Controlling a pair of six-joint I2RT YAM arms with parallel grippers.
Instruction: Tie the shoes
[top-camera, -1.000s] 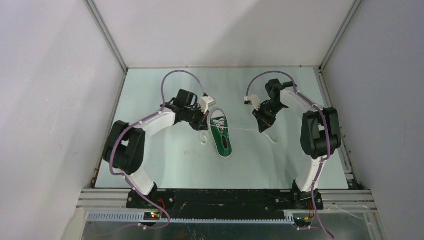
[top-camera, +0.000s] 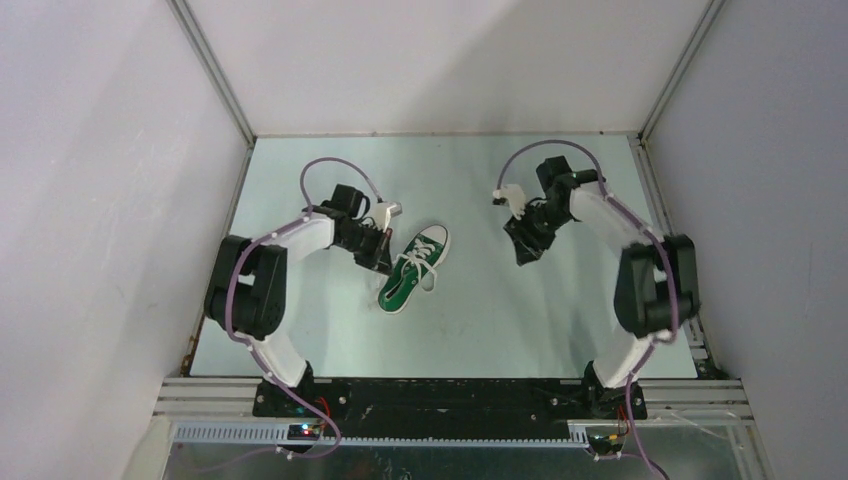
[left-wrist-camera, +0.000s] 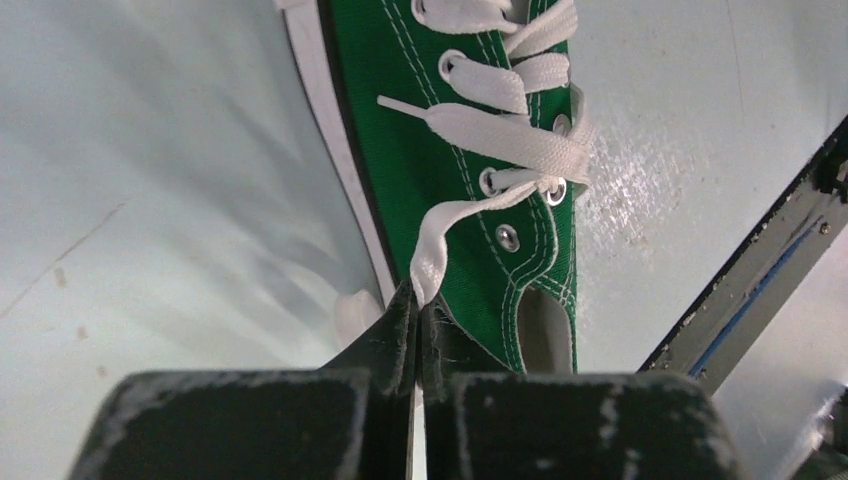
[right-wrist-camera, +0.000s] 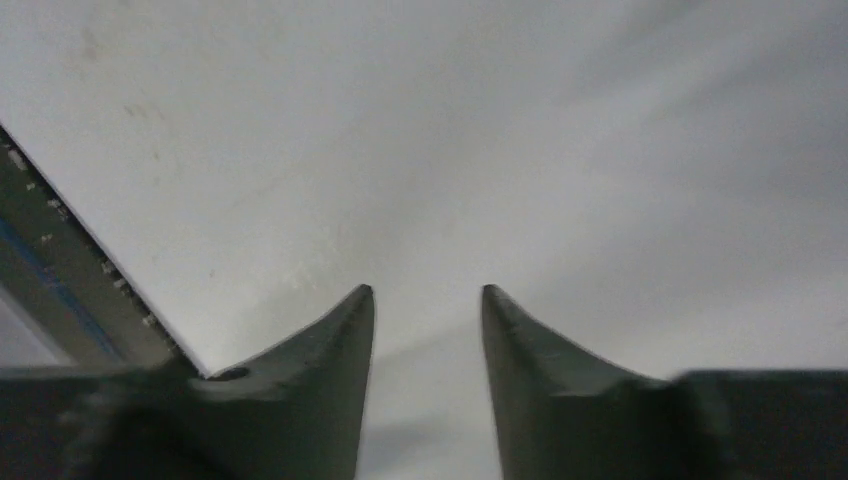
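A green canvas sneaker (top-camera: 410, 272) with white laces lies tilted on the table centre-left. In the left wrist view it fills the upper middle, its laces (left-wrist-camera: 500, 135) loose across the eyelets. My left gripper (top-camera: 384, 262) is beside the shoe, shut on a white lace that runs from the eyelets to its fingertips (left-wrist-camera: 410, 310). My right gripper (top-camera: 525, 258), blurred, stands apart to the right, its fingers parted with only bare table between them in the right wrist view (right-wrist-camera: 425, 300).
The pale table (top-camera: 480, 320) is bare on both sides of the shoe. Walls surround it at the back and sides, with a dark rail (top-camera: 450, 405) along the front edge.
The lace stretched taut to my right gripper is released and now lies bunched at the shoe. The shoe has turned and shifted left. My left gripper moved left and down; the right opened.
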